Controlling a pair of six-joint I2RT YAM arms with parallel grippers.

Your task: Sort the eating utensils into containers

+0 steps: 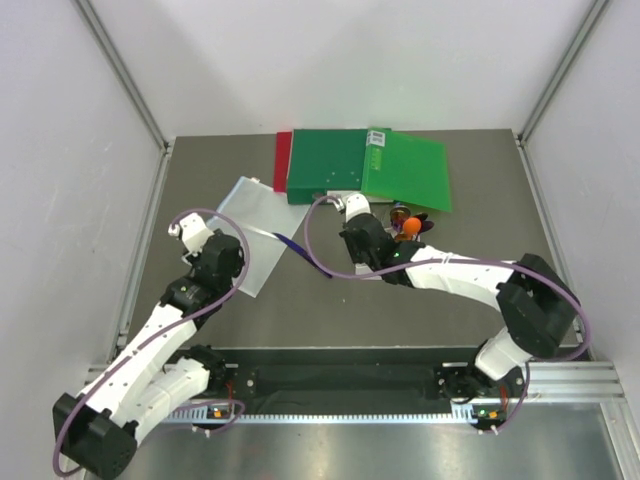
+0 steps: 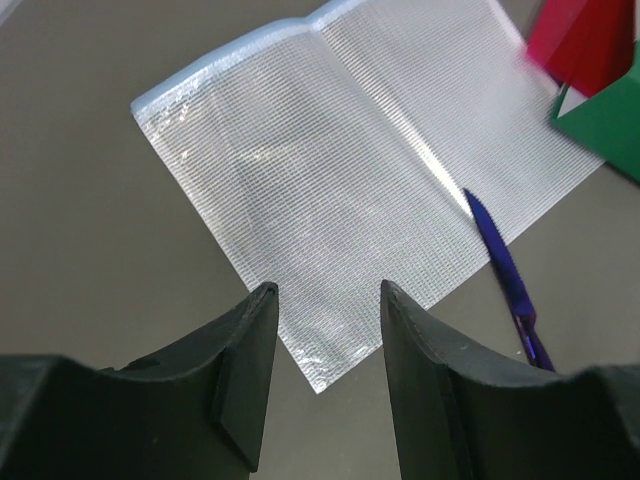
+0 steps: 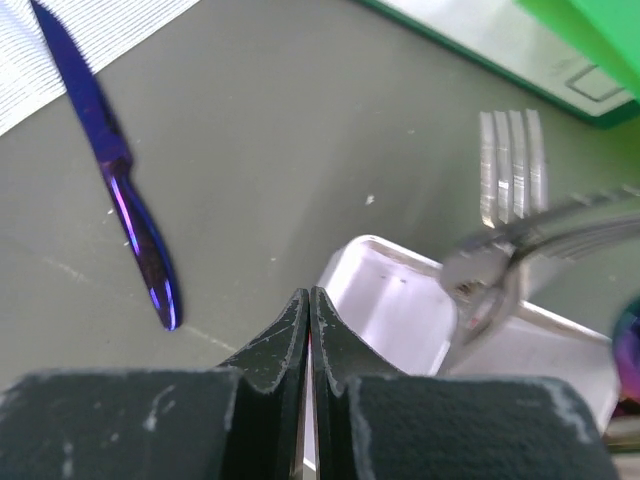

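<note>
A dark blue knife (image 1: 303, 256) lies across the edge of the white mesh pouch (image 1: 257, 222) and the bare table. In the left wrist view the knife (image 2: 506, 270) is to the right of my left gripper, whose fingers stand apart with nothing between them. My right gripper is shut, its fingertips together and the knife (image 3: 118, 180) clear of them on the left. A white tray (image 3: 352, 258) sits below and right of those fingertips. A fork (image 3: 512, 165) and a blurred metal utensil (image 3: 485, 285) are over or beside it.
Green binders (image 1: 327, 165) and a red one (image 1: 283, 160) stand along the back. An orange item (image 1: 411, 227) and dark utensils (image 1: 427, 223) are behind the right arm. The front middle of the table is clear.
</note>
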